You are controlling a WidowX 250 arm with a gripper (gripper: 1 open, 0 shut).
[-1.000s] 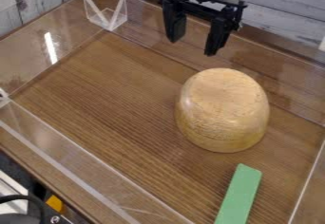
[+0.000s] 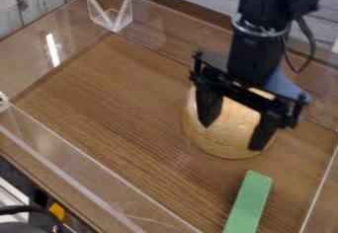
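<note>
My dark gripper (image 2: 240, 116) stands open, its fingers spread over the tan round bowl-like object (image 2: 222, 138) at the middle right, which it partly hides. A green bar (image 2: 250, 204) lies on the wooden surface at the lower right.
The wooden floor of the tray (image 2: 106, 118) is clear on the left and middle. Clear plastic walls run along the left side, and a white wire-like piece (image 2: 111, 16) stands at the top left.
My gripper has come down and toward the front from the back of the tray, now over the tan round object. The green bar has not moved.
</note>
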